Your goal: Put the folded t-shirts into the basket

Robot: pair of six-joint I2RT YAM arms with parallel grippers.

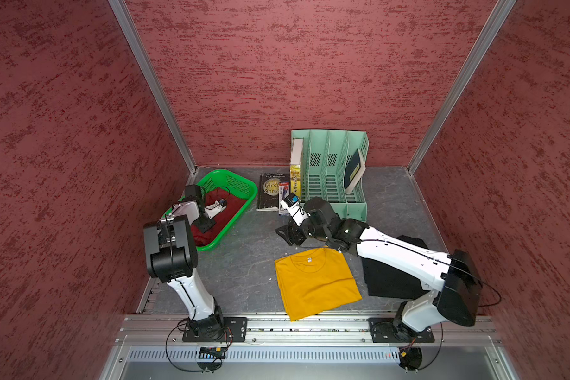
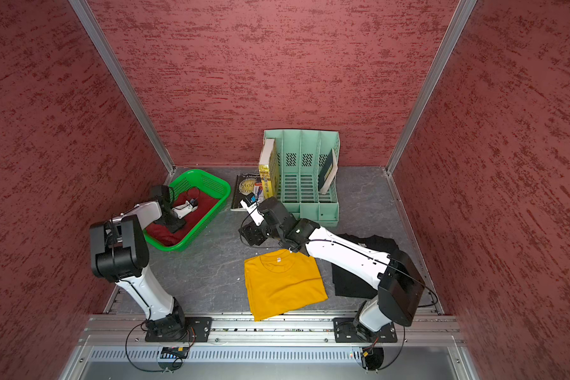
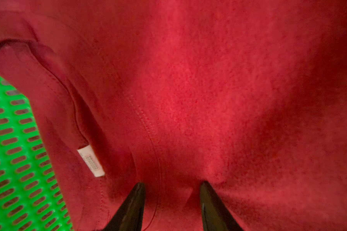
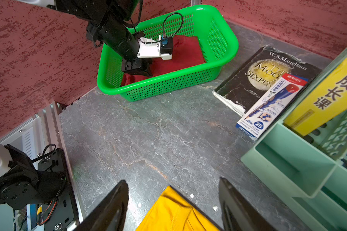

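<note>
A green basket [image 1: 241,184] stands at the left with a dark red t-shirt [image 1: 224,221] lying inside it. My left gripper is down in the basket, fingers part open, right at the red cloth; whether any fabric sits between the tips is hard to tell. A folded yellow t-shirt [image 1: 316,282] lies flat at the front middle of the table. My right gripper hovers above the table just behind the yellow shirt's collar edge, open and empty. Partly under the right arm, a folded black t-shirt [image 1: 390,276] lies at the right.
A mint-green file rack [image 1: 326,177] holding books stands at the back middle. Beside it lie a dark book [image 4: 254,82] and a pencil box [image 4: 273,104]. Bare table separates the basket from the yellow shirt.
</note>
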